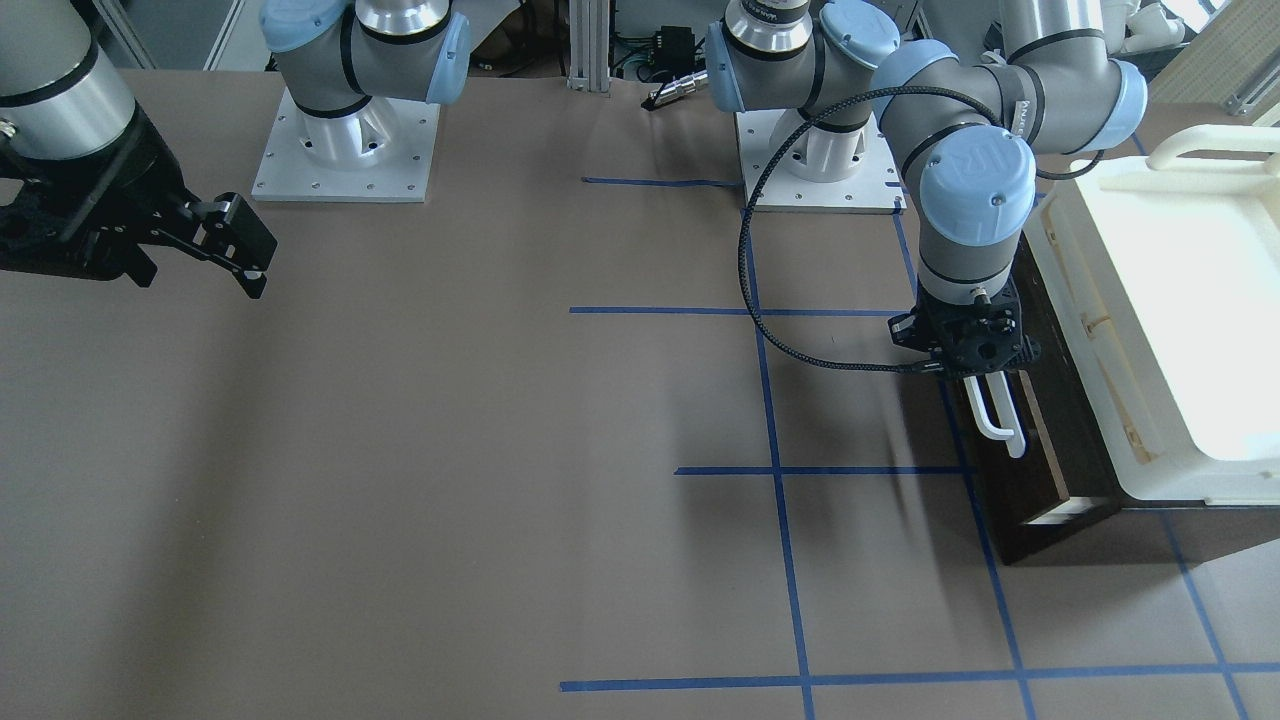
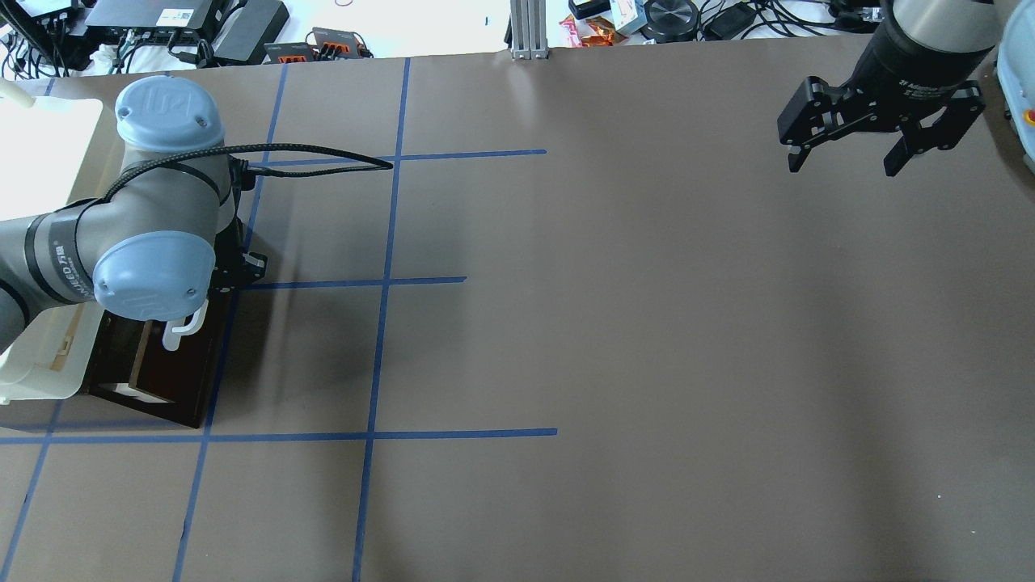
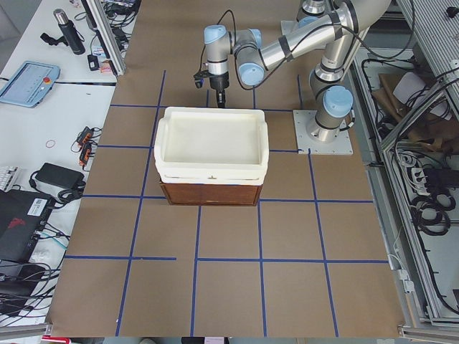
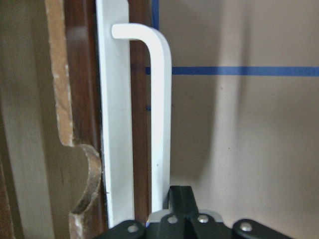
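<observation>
My gripper (image 1: pixel 966 360) is at the front of a dark wooden drawer (image 1: pixel 1020 462) in the cabinet under a white tray (image 1: pixel 1188 312). A white bar handle (image 4: pixel 159 109) runs along the drawer front; in the left wrist view my dark gripper body meets its lower end. Whether the fingers are shut on it is hidden. The drawer is nearly in, with a narrow strip of its pale interior (image 4: pixel 25 149) showing beside the front edge.
Another arm's dark gripper (image 2: pixel 873 116) hangs apart on the other side. The taped table surface (image 1: pixel 540 480) between is clear. A black cable loops from my arm.
</observation>
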